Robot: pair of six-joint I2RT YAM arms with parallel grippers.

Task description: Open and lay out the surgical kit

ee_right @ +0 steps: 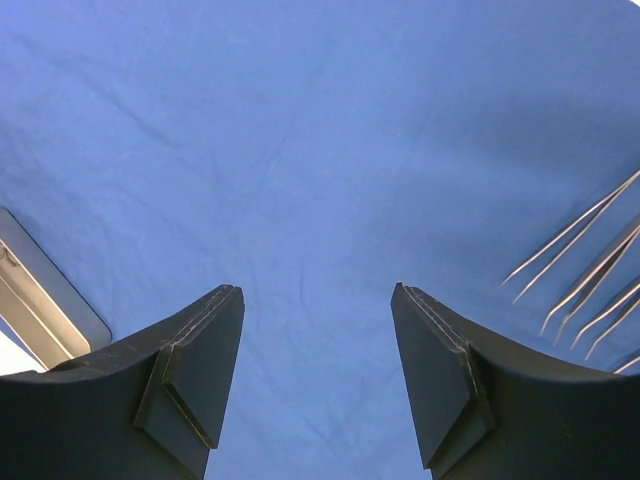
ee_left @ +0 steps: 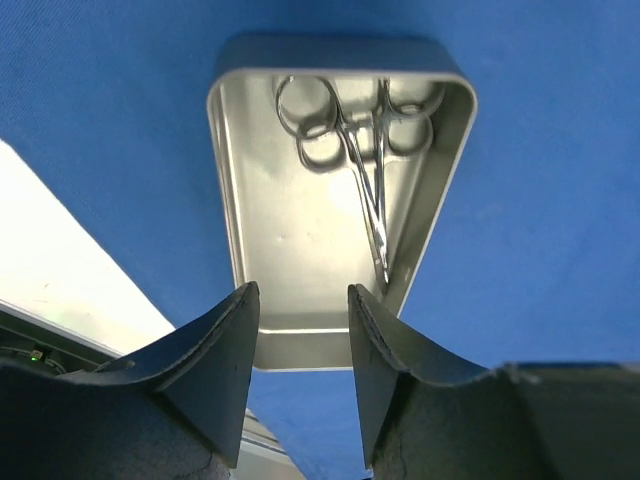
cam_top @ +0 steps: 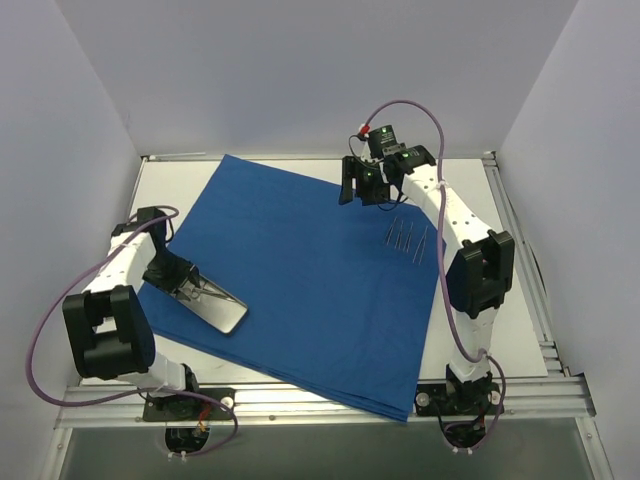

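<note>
A metal tray (ee_left: 290,230) lies on the blue drape (cam_top: 300,280) at the lower left, holding several scissor-like instruments (ee_left: 365,190). My left gripper hangs over the tray's left end, open, with nothing between its fingers. My right gripper is open and empty above the upper right of the drape. Several thin tweezer-like instruments (ee_right: 565,232) lie in a row on the drape at the right, below and right of that gripper.
White table edges (cam_top: 500,320) show around the drape, inside walls and metal rails. The middle and front of the drape are clear.
</note>
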